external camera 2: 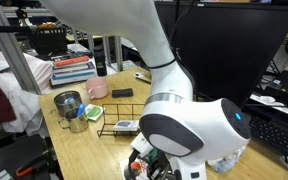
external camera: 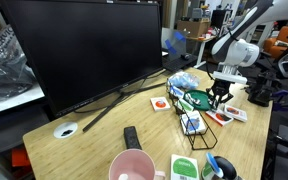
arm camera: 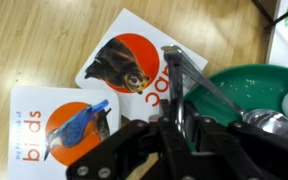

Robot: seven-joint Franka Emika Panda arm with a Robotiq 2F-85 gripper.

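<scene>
A green bowl [arm camera: 228, 92] shows at the right of the wrist view, with a metal spoon [arm camera: 270, 122] leaning in it. The spoon's handle slants up and left over the rim, onto the picture cards. My gripper is over the bowl's left edge, close to the handle. A narrow shiny upright piece stands between its dark parts; I cannot make out whether it is gripped. In exterior view 1 the gripper [external camera: 218, 101] is low beside the green bowl [external camera: 192, 103]. The arm hides the fingertips in exterior view 2.
A bear card [arm camera: 124, 65] and a birds card [arm camera: 59, 130] lie left of the bowl. A black wire rack [external camera: 199, 125] stands nearby, with a pink mug [external camera: 134, 165] at the front. Bare table [external camera: 79, 145] extends to the left, below the monitor [external camera: 94, 50].
</scene>
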